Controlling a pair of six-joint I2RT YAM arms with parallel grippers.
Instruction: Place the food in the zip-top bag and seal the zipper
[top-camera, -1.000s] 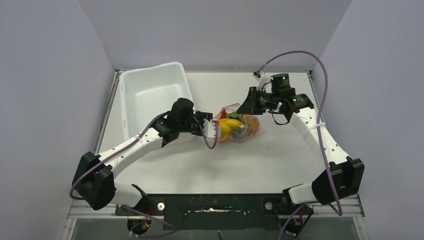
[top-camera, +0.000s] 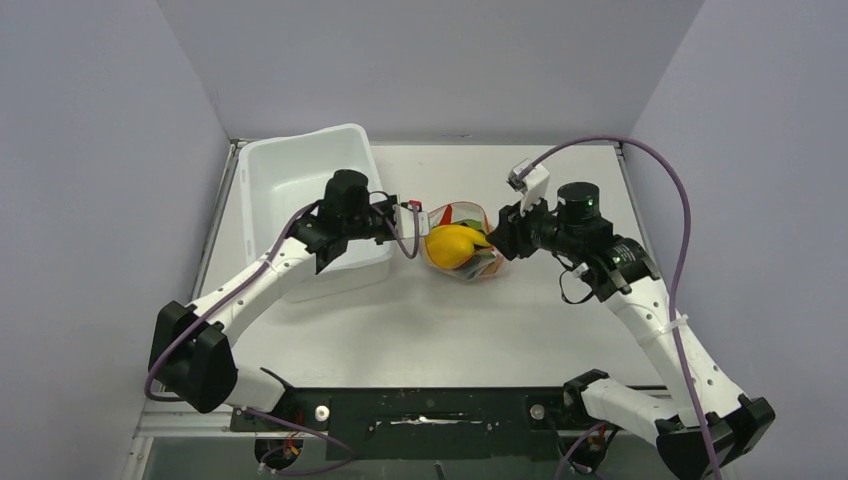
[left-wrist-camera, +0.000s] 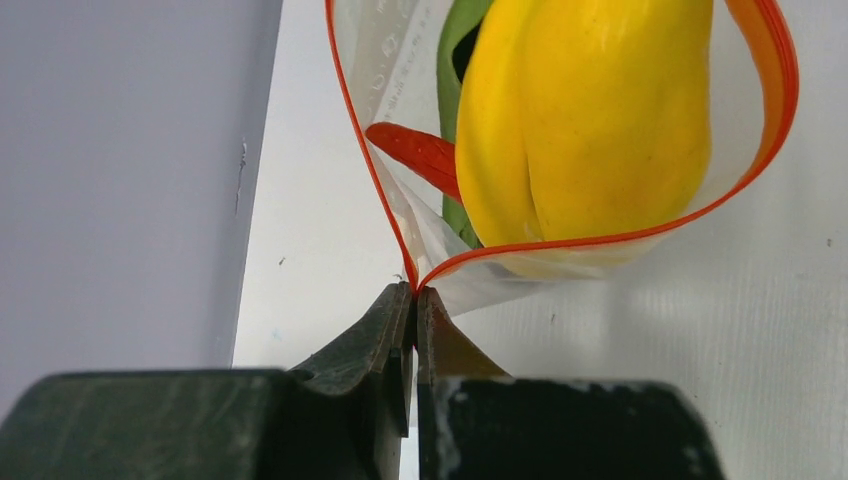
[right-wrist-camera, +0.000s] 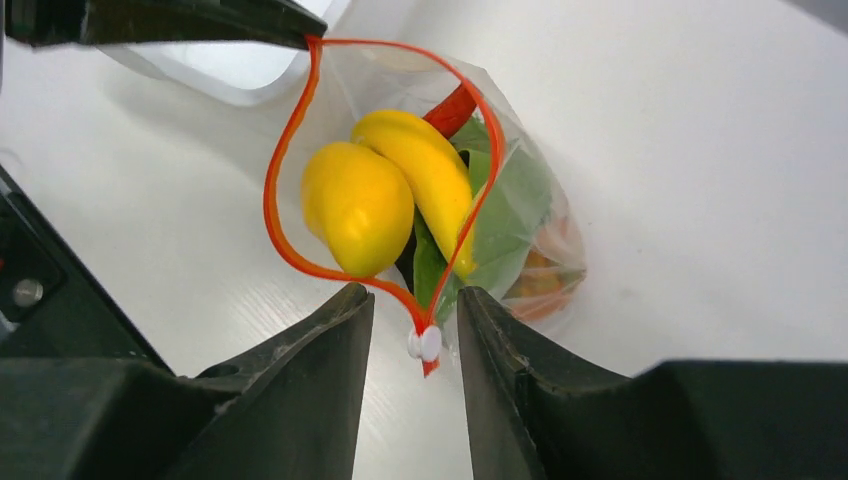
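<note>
A clear zip top bag (right-wrist-camera: 510, 215) with an orange-red rim stands wide open mid-table. Inside lie a rounded yellow fruit (right-wrist-camera: 360, 210), a banana (right-wrist-camera: 432, 165), a red pepper-like piece (right-wrist-camera: 452, 108) and something green. My left gripper is shut on one corner of the bag's rim. At the opposite corner, a white zipper slider (right-wrist-camera: 425, 344) shows in the gap of my right gripper, whose fingers stand apart on either side of it, not pressing on it. In the top view the right gripper hides that corner.
An empty white bin (top-camera: 255, 200) stands at the table's left, partly under the left arm. Bare white table (top-camera: 450, 345) lies in front of the bag and off to its right.
My right gripper has opened and turned, shifting slightly toward the front. My left gripper has moved up and back a little with the bag's corner, and the bag mouth looks wider.
</note>
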